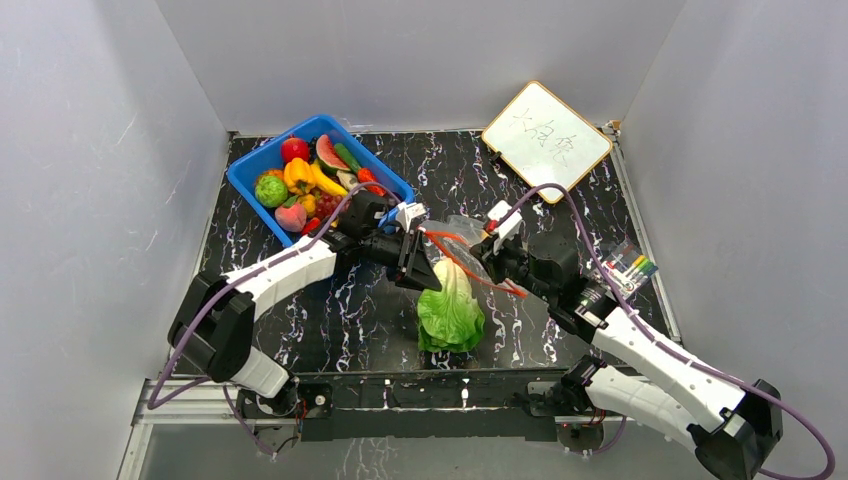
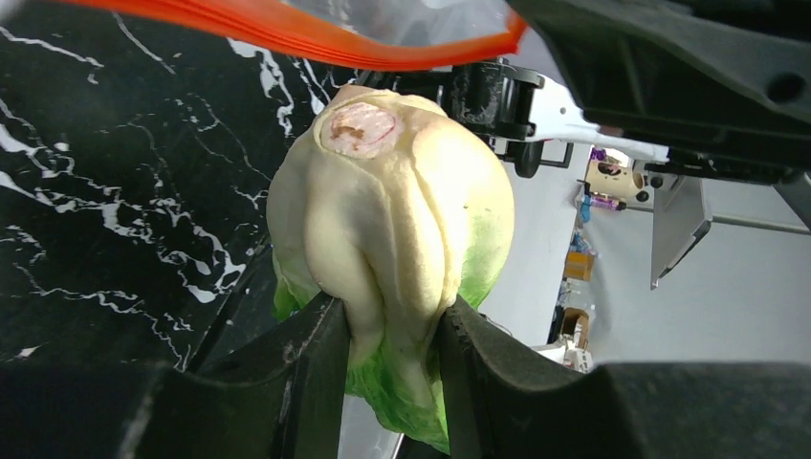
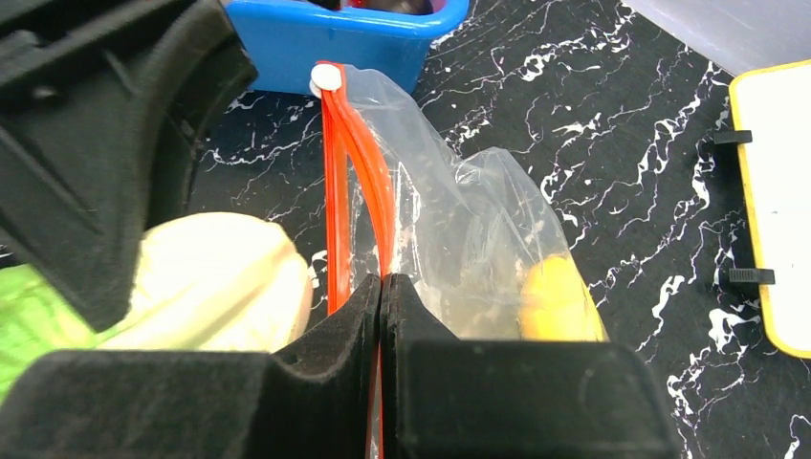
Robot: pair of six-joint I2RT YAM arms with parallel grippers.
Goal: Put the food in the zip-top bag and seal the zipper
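Observation:
A lettuce-like cabbage [image 1: 450,310] with a pale stem end and green leaves hangs over the front middle of the table. My left gripper is shut on it, one finger on each side of its pale stalks. Beside it is the clear zip top bag [image 3: 449,210] with an orange-red zipper rim and a white slider [image 3: 326,76] at one end. My right gripper is shut on the rim of the bag's upper zipper side. The two zipper strips stand slightly apart. Something yellow [image 3: 558,298] shows inside the bag's far end.
A blue basket [image 1: 255,200] full of fruit and vegetables stands at the back left. A whiteboard [image 1: 545,140] leans at the back right, and a packet of coloured pens [image 1: 630,268] lies at the right edge.

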